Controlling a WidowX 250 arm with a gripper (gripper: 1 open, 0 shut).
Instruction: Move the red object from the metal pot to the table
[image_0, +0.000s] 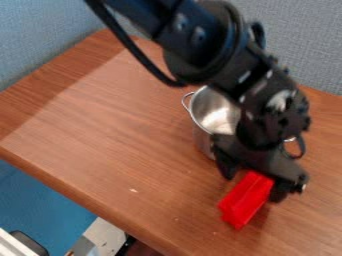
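The red object (245, 200) is a bright block lying on the wooden table near its front right, in front of the pot. My gripper (263, 176) is low over the far end of the block, fingers pointing down. Its dark parts cover that end, so whether the fingers press on the block cannot be seen. Behind the gripper stands the metal pot (209, 110), upright and partly covered by my arm.
Bare wooden table (107, 130) stretches to the left of the pot and block. The front edge of the table drops off at the lower left, and grey-blue panels (47, 35) rise behind it.
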